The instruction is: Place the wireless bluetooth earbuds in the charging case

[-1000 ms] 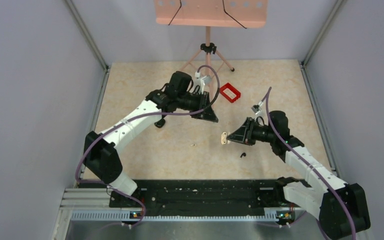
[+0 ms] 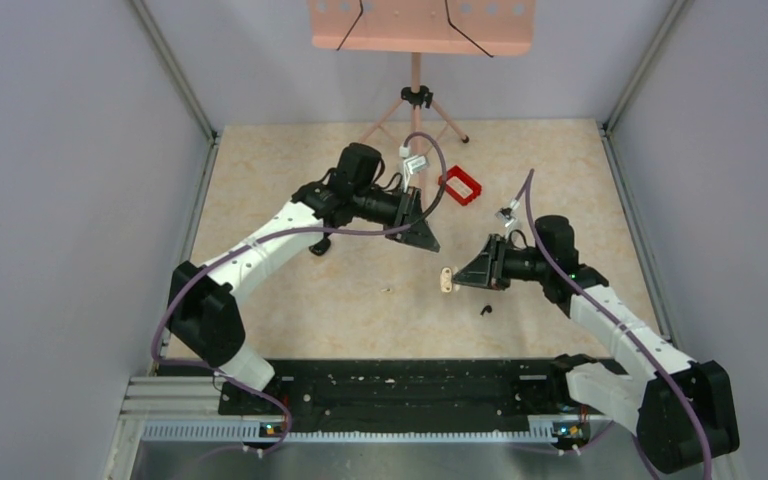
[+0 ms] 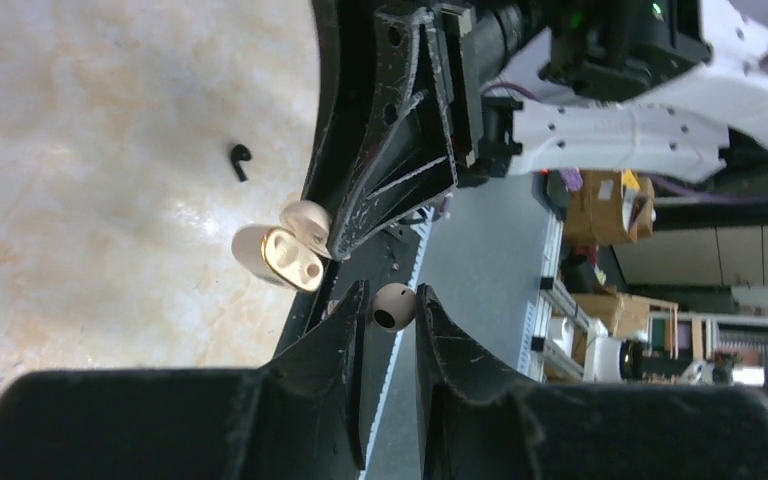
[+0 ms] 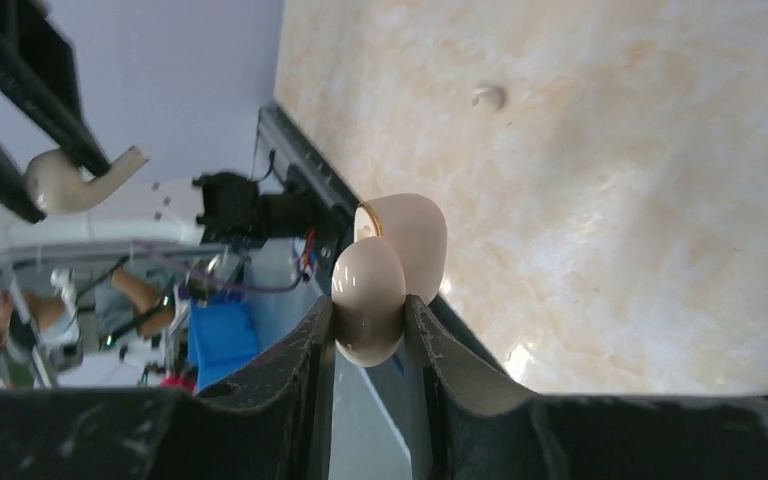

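Observation:
My left gripper is shut on a cream-white earbud; its rounded head sits between the fingertips, and in the right wrist view its stem sticks out past the fingers. The matching charging case is held by my right gripper, shut on it. The case's lid stands open, and two round hollows show inside, facing the left wrist camera. Seen from above, the left gripper is up and left of the case, with a gap between. A second white earbud lies on the table.
A small black earbud-shaped piece lies on the table below the right gripper. Toward the back are a red tray and the pink stand. A black object sits beneath the left arm. The table's front middle is mostly clear.
Both grippers have shifted slightly. The left one ends a little nearer the front. The earbud and black piece on the table have not moved.

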